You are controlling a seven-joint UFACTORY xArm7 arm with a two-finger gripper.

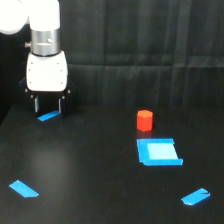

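My gripper (48, 105) is at the upper left, pointing down over the black table, near a strip of blue tape. Its two dark fingers stand apart, and nothing shows between them. A small red block (145, 120) sits on the table right of the middle, well to the right of the gripper. Just in front of the block lies a white patch framed with blue tape (144, 151). A gap of dark table shows between block and patch.
Blue tape strips mark the table at the front left (23, 188), the front right (196, 197) and beneath the gripper (48, 116). Behind hangs a black curtain (140, 50). The middle of the table (90, 150) is clear.
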